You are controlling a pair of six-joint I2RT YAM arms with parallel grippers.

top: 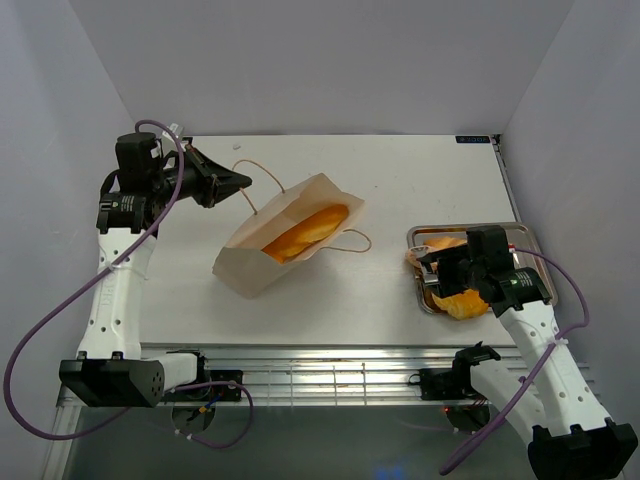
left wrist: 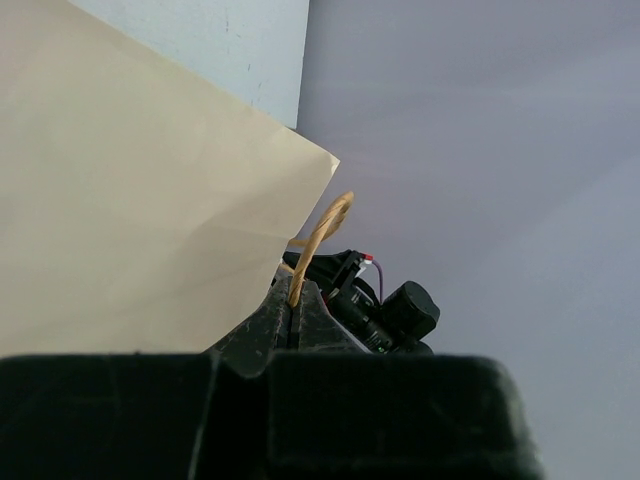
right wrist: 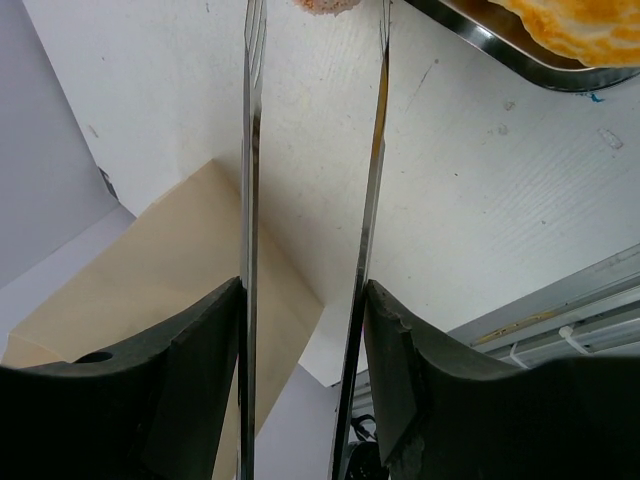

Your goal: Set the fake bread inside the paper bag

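Note:
The brown paper bag point(top: 255, 270) lies tilted on the table with its mouth facing up and to the back right. A long golden bread point(top: 308, 232) is inside it. My left gripper point(top: 243, 182) is shut on the bag's twisted handle point(left wrist: 322, 230), which rises from its fingertips. At the right, a metal tray point(top: 470, 229) holds breads, one of them a golden bread point(top: 465, 304). My right gripper point(top: 440, 268) is above the tray's left side, its fingers apart with the metal strips point(right wrist: 372, 190) of what look like tongs between them. A pinkish crumbly piece point(right wrist: 328, 4) shows past the strips' tips.
Clear white table point(top: 395, 200) lies between bag and tray. The bag's other handle point(top: 352, 248) loops out toward the front right. A metal rail point(top: 310, 378) runs along the front edge, and grey walls enclose the sides and back.

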